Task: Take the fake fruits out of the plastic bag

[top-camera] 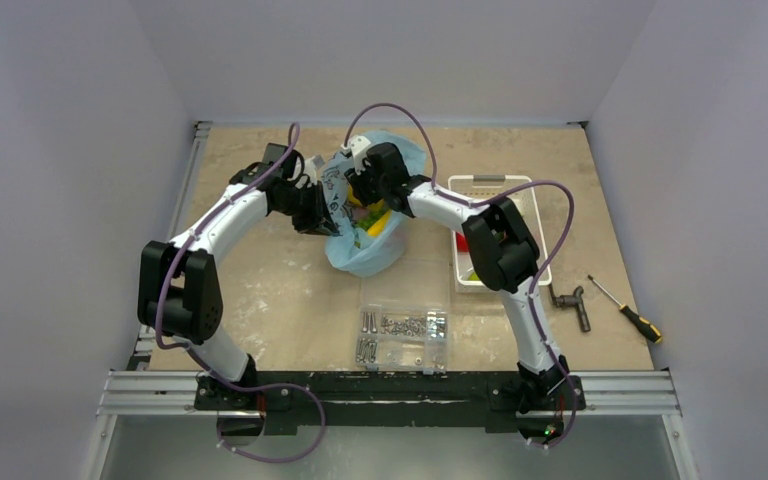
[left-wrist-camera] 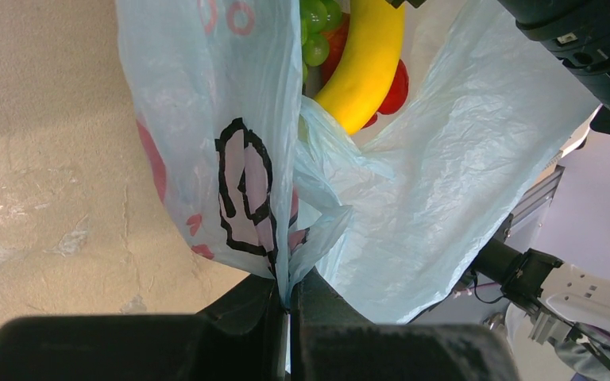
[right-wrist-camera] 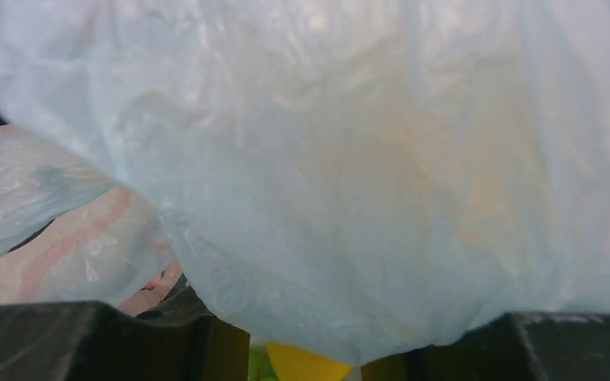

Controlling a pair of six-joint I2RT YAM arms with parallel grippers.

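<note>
The pale blue plastic bag [top-camera: 365,255] lies open at the back middle, holding a banana [left-wrist-camera: 365,63], green grapes [left-wrist-camera: 315,49] and red fruit [left-wrist-camera: 394,87]. My left gripper is shut on the bag's gathered edge at its left side. My right gripper is down inside the bag, shut on a yellow fruit [right-wrist-camera: 302,361] between its fingers; bag plastic fills most of the right wrist view, hiding much of it.
A white basket [top-camera: 465,283] with fruit stands right of the bag, under the right arm. A clear parts box [top-camera: 403,350] lies at the front; a screwdriver [top-camera: 640,320] and a dark tool [top-camera: 580,310] lie right.
</note>
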